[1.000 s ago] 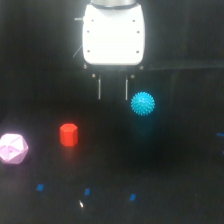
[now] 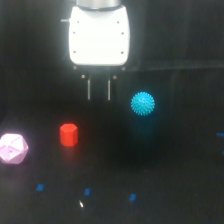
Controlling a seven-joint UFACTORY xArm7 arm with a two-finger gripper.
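Note:
My gripper (image 2: pixel 99 90) hangs at the upper middle of the camera view, its two thin fingers apart with nothing between them. A spiky cyan ball (image 2: pixel 143 104) is to the right of the fingers, clear of them. Lower and to the left, a red block (image 2: pixel 69 135) with a faceted outline sits on the dark table. Near the left edge lies a pale pink faceted ball (image 2: pixel 13 149). None of these objects touches the gripper.
Small blue marks (image 2: pixel 87 191) dot the front of the dark table (image 2: pixel 170 170), with another at the right edge. Bare surface spreads across the middle and right.
My gripper has shifted left in the view, away from the cyan ball. The fingers remain apart, and the objects stay where they were.

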